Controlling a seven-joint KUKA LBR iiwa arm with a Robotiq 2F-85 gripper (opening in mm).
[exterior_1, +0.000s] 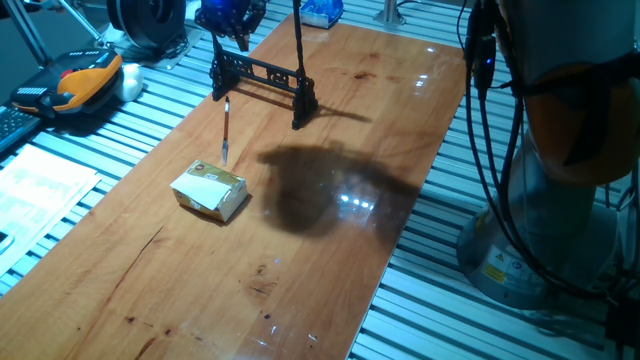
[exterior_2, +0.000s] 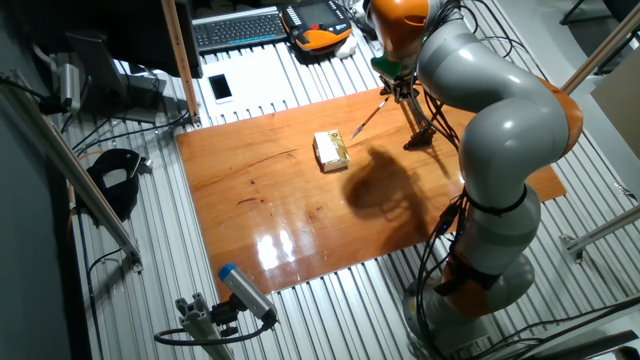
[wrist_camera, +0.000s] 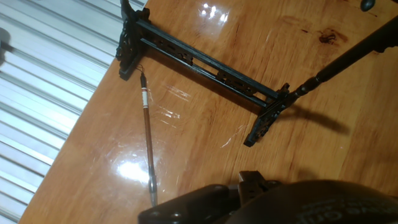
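A thin brush with a brown handle (wrist_camera: 148, 127) lies on the wooden table, its looped end close to one foot of the black stand (wrist_camera: 205, 70). Its other end runs down toward the gripper at the bottom of the wrist view. In exterior view 1 the same brush (exterior_1: 226, 128) lies between the stand (exterior_1: 262, 85) and a small box (exterior_1: 209, 190). My gripper (exterior_1: 242, 44) hangs above the stand area, pointing down, mostly cut off by the top edge. In the wrist view its dark fingers (wrist_camera: 250, 182) show at the bottom, and their gap is unclear. Nothing held is visible.
The stand's upright post (wrist_camera: 348, 61) rises near the gripper. A blue packet (exterior_1: 320, 12) is at the table's far end. Beyond the left edge lie an orange-and-black device (exterior_1: 88, 82) and paper (exterior_1: 40, 200). The table's near part is clear.
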